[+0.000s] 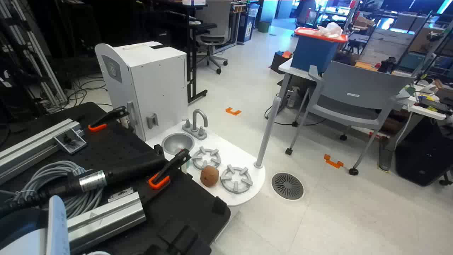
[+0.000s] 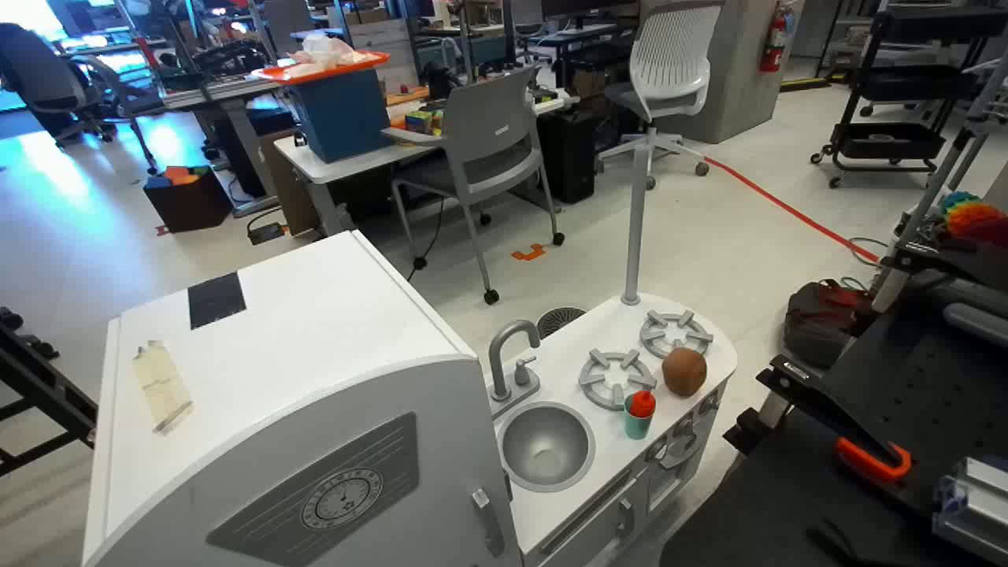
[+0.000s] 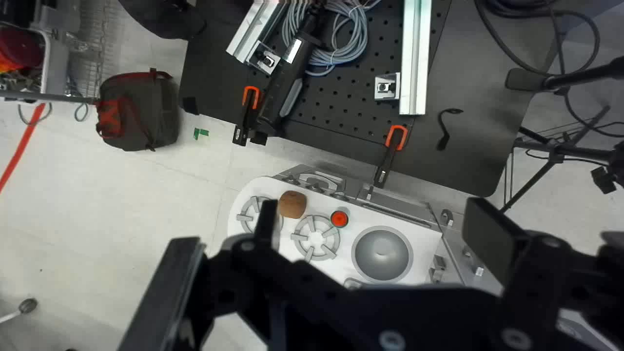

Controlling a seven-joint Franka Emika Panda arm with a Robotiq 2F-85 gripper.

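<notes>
My gripper stands open in the wrist view, its two dark fingers wide apart with only empty space between them. It hangs well above a white toy kitchen counter. On the counter, a brown roundish object sits beside the two grey burners. A teal cup with something red in it stands between the near burner and the grey sink bowl. In exterior view 1 the brown object shows clearly, while the cup is mostly hidden behind a clamp. Neither exterior view shows the gripper clearly.
A grey faucet and an upright post rise from the counter. The tall white cabinet stands at the sink end. Along the front runs a black table with clamps, metal rails and coiled cable. The sink bowl looks empty.
</notes>
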